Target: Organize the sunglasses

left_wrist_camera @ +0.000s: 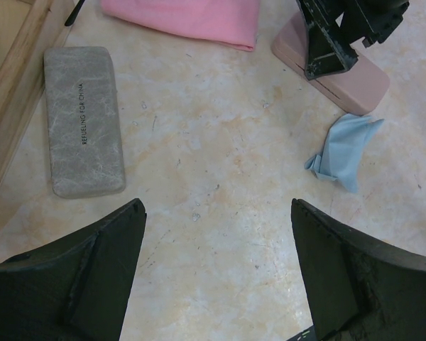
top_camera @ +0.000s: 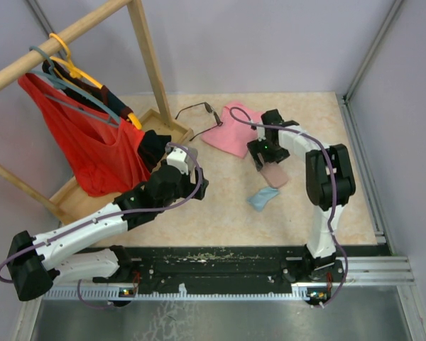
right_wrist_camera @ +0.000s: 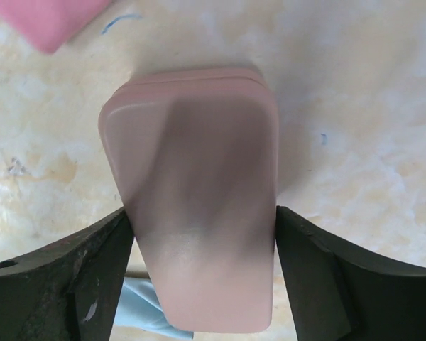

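Dark-framed sunglasses (top_camera: 211, 112) lie with arms spread near the back of the table, beside a pink cloth (top_camera: 234, 133). The pink case (right_wrist_camera: 199, 206) lies slantwise on the table under my right gripper. Its fingertips meet the case's two long sides; whether they press on it is unclear. My left gripper is open above bare table, nothing between its fingers. Ahead and left of it is a grey case (left_wrist_camera: 84, 121) with lettering. A crumpled light blue cloth (left_wrist_camera: 344, 150) lies by the pink case's near end.
On the left stands a wooden rack (top_camera: 150, 57) with red and black clothes (top_camera: 82, 135) on hangers; its base edge runs close to the grey case. The front middle of the table and the right edge are bare.
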